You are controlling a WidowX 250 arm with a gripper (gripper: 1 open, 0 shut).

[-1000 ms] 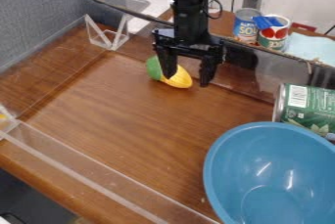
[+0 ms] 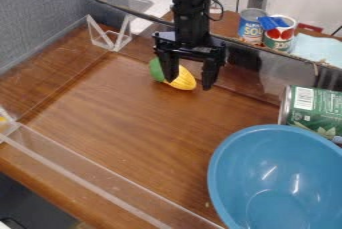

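My black gripper [image 2: 189, 76] hangs over the back middle of the wooden table, open, its two fingers pointing down, the left one in front of the middle of a yellow object with a green top [image 2: 179, 79], which lies on the table behind it, and the right one to the right of the object. Whether the fingers touch it I cannot tell.
A blue bowl [image 2: 274, 178] fills the front right, with a green can [image 2: 313, 113] lying behind it. Two cans [image 2: 251, 28] stand beyond the rear clear barrier at the back right, near a light blue cloth [image 2: 321, 50]. The table's middle and left are clear.
Over the last second my gripper has shifted slightly at the back of the table. The objects on the table look unmoved.
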